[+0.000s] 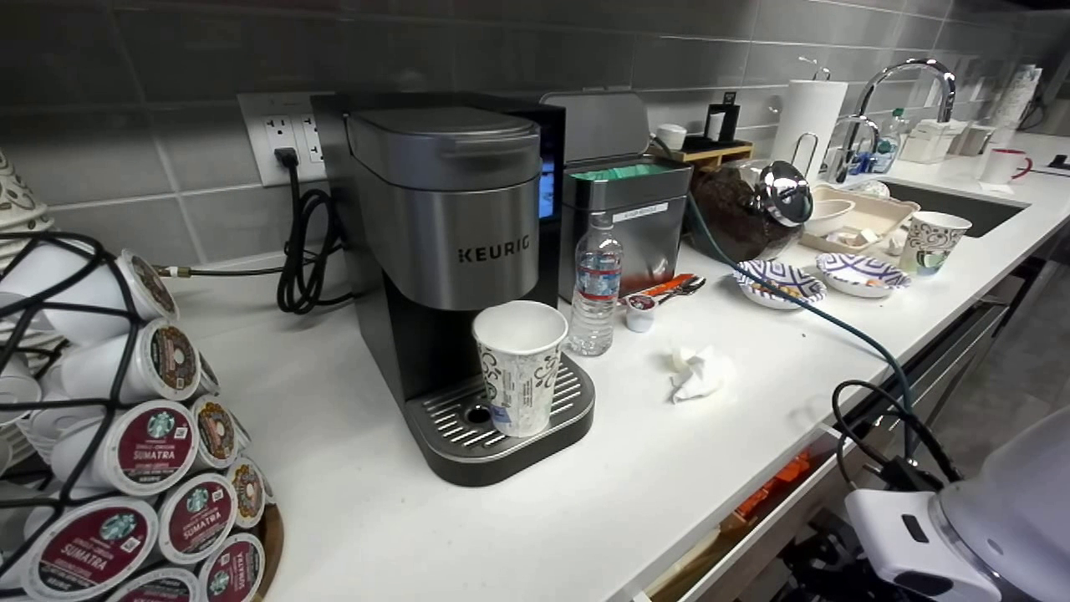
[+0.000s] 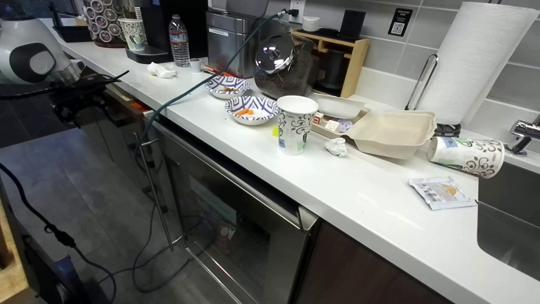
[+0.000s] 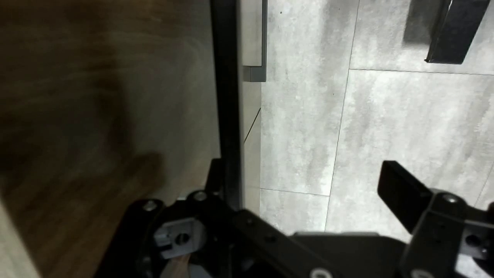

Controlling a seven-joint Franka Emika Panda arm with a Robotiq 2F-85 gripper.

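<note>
Below the counter, a drawer [image 1: 787,537] stands pulled out, with orange items [image 1: 772,487] showing inside. My gripper hangs beside it, fingers wide apart with only floor and a panel edge between them. In the wrist view, the left finger [image 3: 215,176] overlaps the dark edge strip [image 3: 227,102] next to a dim wood-like surface; whether it touches cannot be told. The right finger [image 3: 403,192] is over bare floor. In exterior view 2, the dark gripper [image 2: 76,109] is low in front of the cabinets.
On the counter, a paper cup [image 1: 522,376] rests on the coffee maker's [image 1: 451,221] tray. A water bottle [image 1: 597,286], crumpled napkin [image 1: 697,373] and patterned bowls [image 2: 251,109] stand along it. A green cable [image 1: 853,336] runs across the counter edge.
</note>
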